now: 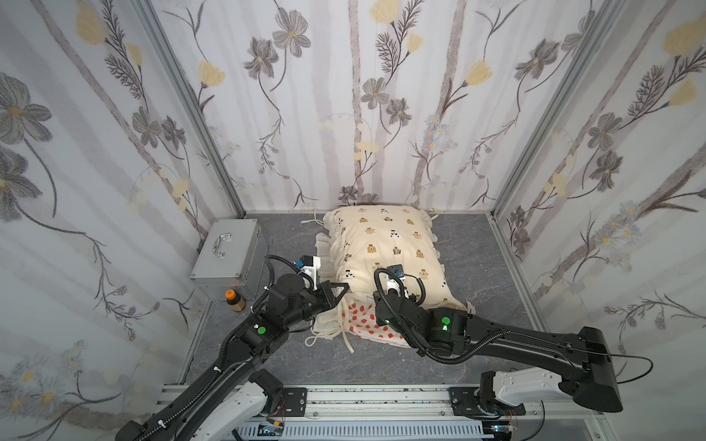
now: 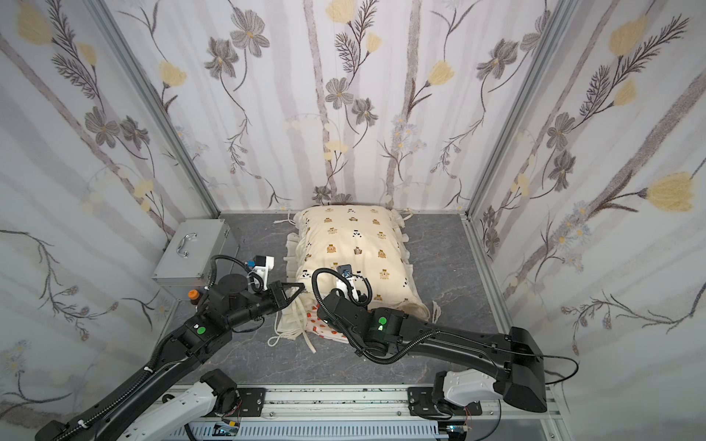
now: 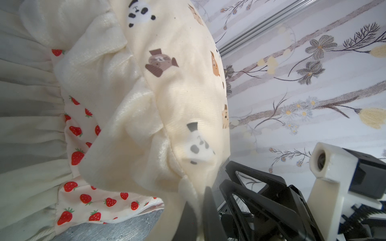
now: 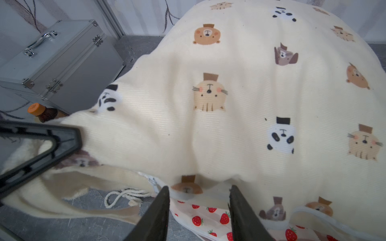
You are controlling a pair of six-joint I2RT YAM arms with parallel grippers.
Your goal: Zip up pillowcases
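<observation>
A cream pillowcase (image 1: pixel 386 242) printed with animal faces lies plump on the grey floor, ruffled at its edges, its near end loose over a strawberry-print layer (image 4: pixel 197 220). My left gripper (image 1: pixel 339 290) is shut on the cream cloth at the near-left corner; in the left wrist view folds run between its fingers. My right gripper stands open over the near edge, where a short pale zipper-like strip shows beside its fingers in the right wrist view. Whether it touches the cloth I cannot tell.
A silver case (image 1: pixel 228 253) and an orange-capped bottle (image 1: pixel 235 300) stand at the left. Loose white cords (image 4: pixel 124 196) lie near the pillowcase's front left. Bare floor (image 1: pixel 470 250) is right of the pillowcase.
</observation>
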